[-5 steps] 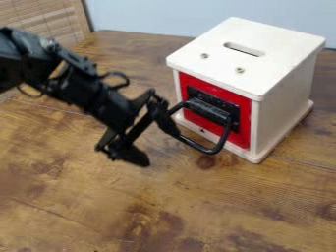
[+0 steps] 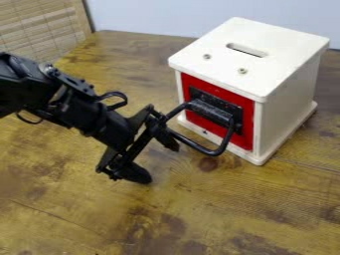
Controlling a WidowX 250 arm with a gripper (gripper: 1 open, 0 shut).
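A white wooden box [image 2: 285, 70] with a slot and two round fittings on top stands at the right. Its red front panel [image 2: 202, 86] carries a black plate with a looped black handle [image 2: 213, 147] sticking out toward the lower left. My black gripper [image 2: 146, 154] is open beside the free end of that handle, its fingers angled down near the table, one close to the handle's left bend. Whether it touches the handle is unclear.
The wooden table [image 2: 159, 219] is clear in the foreground and at the left. A pale wall runs behind it, with a bamboo mat [image 2: 34, 25] at the back left.
My gripper has moved slightly down from where it was a second ago. The box looks unmoved.
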